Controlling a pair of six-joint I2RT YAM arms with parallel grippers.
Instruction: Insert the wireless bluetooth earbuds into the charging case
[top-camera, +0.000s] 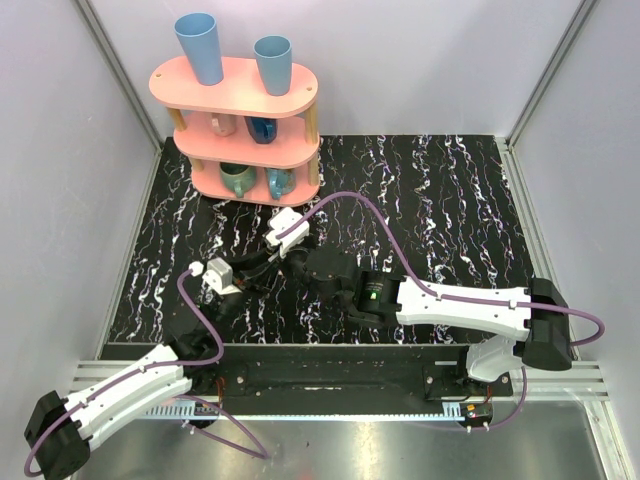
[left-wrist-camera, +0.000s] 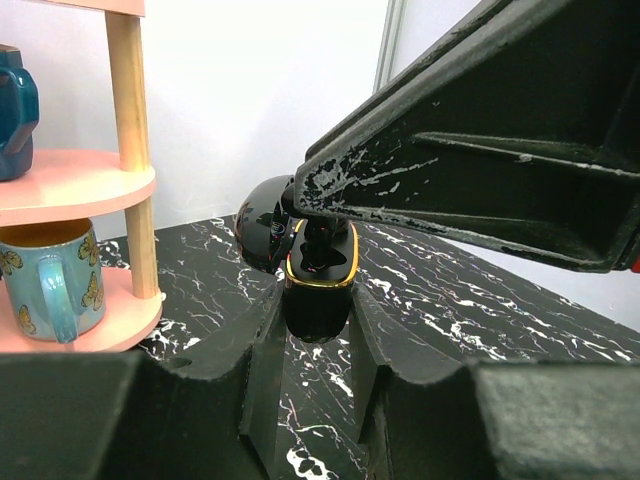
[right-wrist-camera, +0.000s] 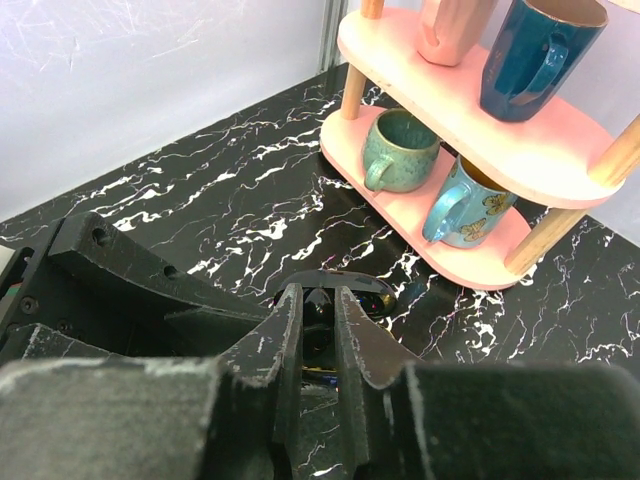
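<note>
In the left wrist view my left gripper is shut on the black charging case (left-wrist-camera: 318, 300), which has a gold-edged rim and a raised glossy lid (left-wrist-camera: 260, 225). My right gripper's dark body reaches in from the upper right and covers the top of the case. In the right wrist view my right gripper is shut at the case (right-wrist-camera: 365, 292), on a small dark piece that looks like an earbud, mostly hidden by the fingers. In the top view both grippers meet at the middle left of the table, above the marble surface.
A three-tier pink shelf (top-camera: 232, 90) with cups and mugs (top-camera: 197, 45) stands at the back left, close behind the grippers. The right half of the black marble table (top-camera: 430, 200) is clear. Walls border the table.
</note>
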